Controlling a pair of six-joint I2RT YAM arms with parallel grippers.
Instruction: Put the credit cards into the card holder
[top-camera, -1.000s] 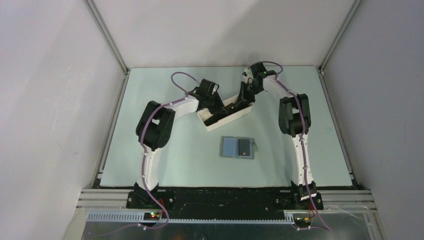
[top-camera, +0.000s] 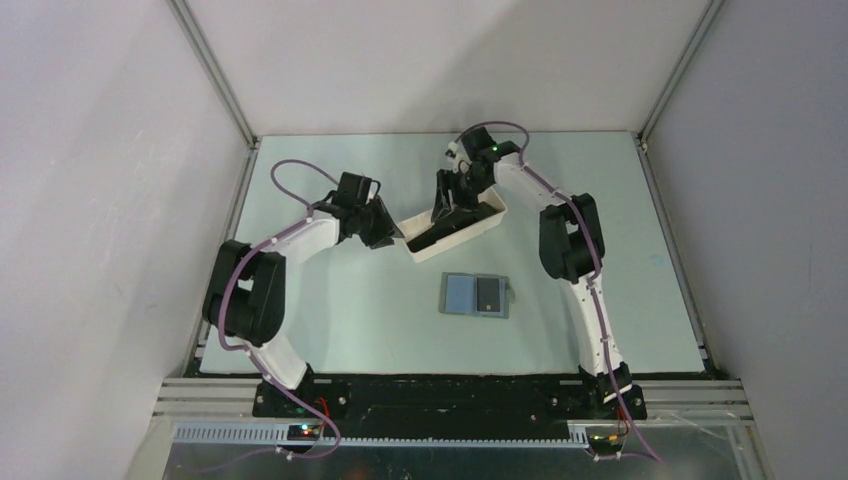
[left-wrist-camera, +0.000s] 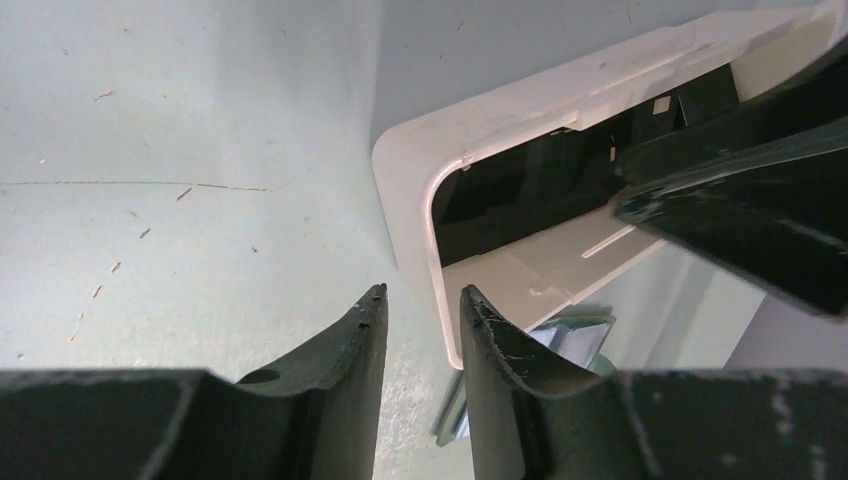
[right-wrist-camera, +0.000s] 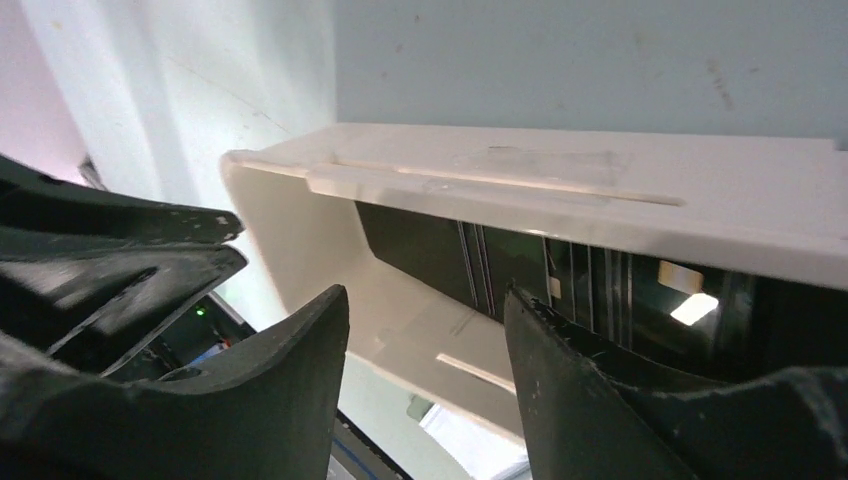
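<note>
A long white box (top-camera: 460, 236) stands tilted across the upper middle of the table in the top view, with dark flat cards (right-wrist-camera: 425, 245) upright inside it. In front of it lies the card holder (top-camera: 443, 294), spread flat, blue on one side and black on the other. Just off the box's left end, my left gripper is open with nothing between its fingers. My right gripper is over the box, also open and empty; one finger (right-wrist-camera: 535, 345) overlaps the cards in its view. Whether it touches any, I cannot tell.
The right gripper's black fingers (left-wrist-camera: 740, 185) show close by in the left wrist view. Bare table (top-camera: 380, 320) lies to the left of the holder and in front of it. Pale walls close in the back and sides.
My left gripper has moved left from over the box to its left end. The right gripper shifted left over the box. Box and holder have stayed put.
</note>
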